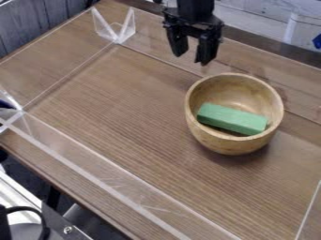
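My gripper [191, 41] is at the top middle, dark and open, above the table behind a wooden bowl [211, 89]. A green block [231, 119] lies inside the bowl, toward its front right. Nothing clearly shows between the fingers.
A clear plastic piece [115, 24] is at the upper left. A blue object [7, 112] is cut off at the left edge, and dark cables lie at the lower left. The wooden table [107, 150] is bare across its left and front.
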